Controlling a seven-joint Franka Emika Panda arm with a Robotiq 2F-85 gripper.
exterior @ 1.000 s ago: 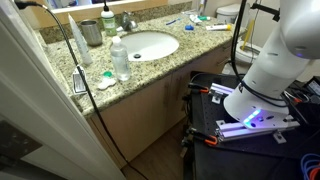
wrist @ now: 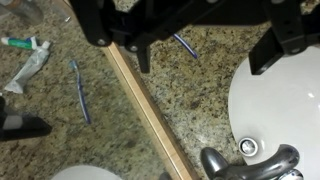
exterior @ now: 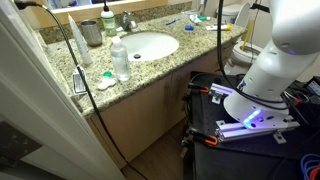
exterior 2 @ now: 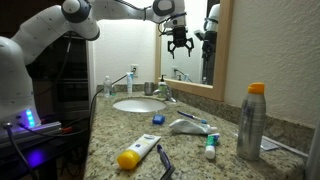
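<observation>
My gripper (exterior 2: 180,46) hangs in the air in front of the mirror, above the counter, in exterior view 2. Its two dark fingers (wrist: 137,42) stand wide apart in the wrist view, so it is open and nothing is held. Below, beyond the gap between them, a blue toothbrush (wrist: 185,45) lies on the speckled counter. To the right is the white sink (wrist: 245,105) with its chrome faucet (wrist: 255,163). Exterior view 1 does not show the gripper.
A tall metal bottle (exterior 2: 252,118), a yellow bottle (exterior 2: 138,152), a white tube (exterior 2: 192,127) and a green-white tube (exterior 2: 210,147) occupy the near counter. A clear bottle (exterior: 120,60) and a metal cup (exterior: 92,33) stand by the sink. The wood-framed mirror (wrist: 150,115) bounds the counter.
The arm's dark cable at the upper right of exterior view 1 has shifted and bowed to the left. The counter objects look unmoved.
</observation>
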